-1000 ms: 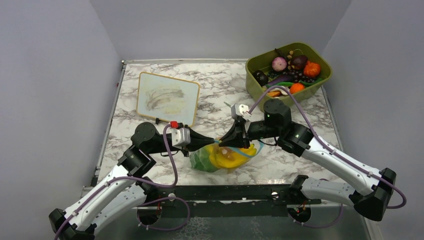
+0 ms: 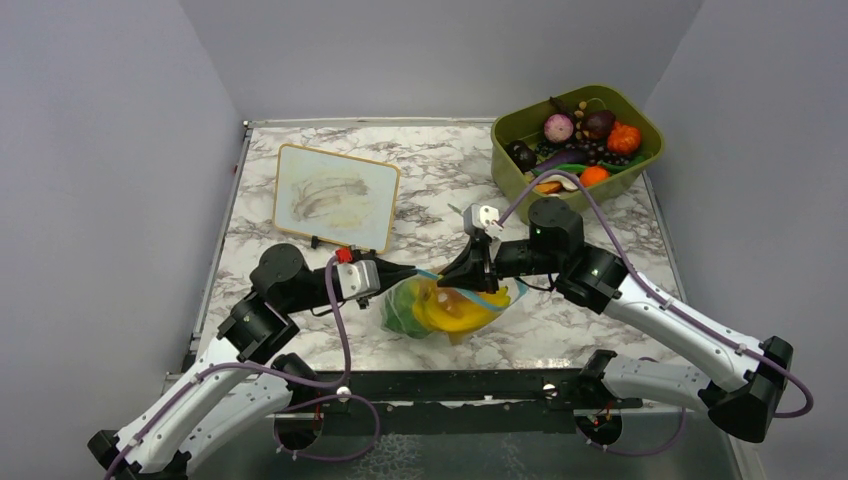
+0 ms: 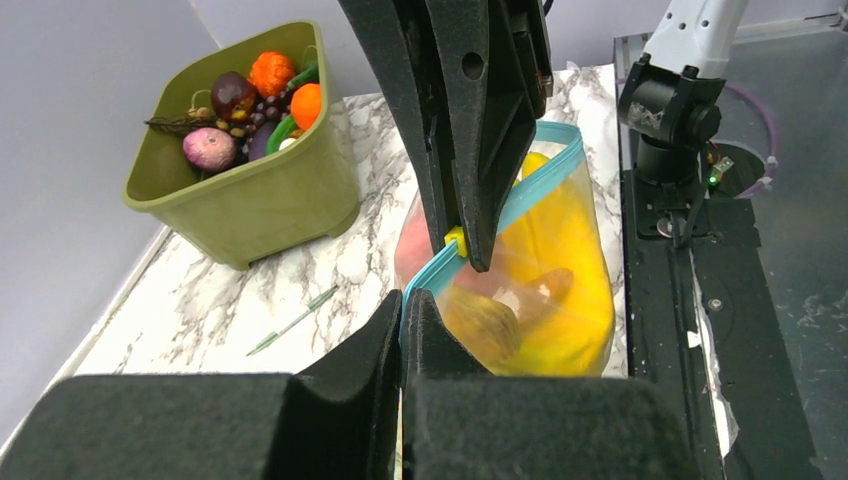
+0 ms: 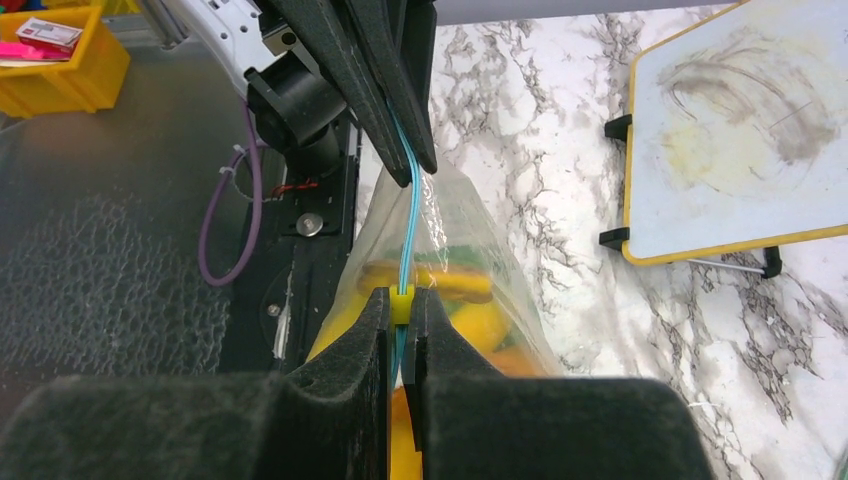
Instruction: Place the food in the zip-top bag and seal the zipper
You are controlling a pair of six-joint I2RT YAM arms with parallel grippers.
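A clear zip top bag (image 2: 392, 318) hangs between my two grippers, with yellow and green food inside. A light blue strip (image 4: 408, 240) runs along its top edge. My left gripper (image 2: 415, 269) is shut on that strip near one end; the thin strip passes between its fingertips in the left wrist view. My right gripper is shut on the small yellow slider (image 4: 401, 301), which sits around the strip. Between the two grippers the strip is stretched straight with its edges close together. Past the right gripper, the strip (image 3: 545, 180) continues over the bananas.
An olive bin (image 2: 510, 190) of play vegetables stands at the back right. At the back left is a whiteboard (image 2: 337, 195) on small feet. A green pen (image 3: 292, 320) lies on the marble table (image 2: 440, 165), which is otherwise largely clear.
My left gripper has drawn slightly left, away from the right one, so a longer stretch of blue strip shows between them. The right arm has stayed in place.
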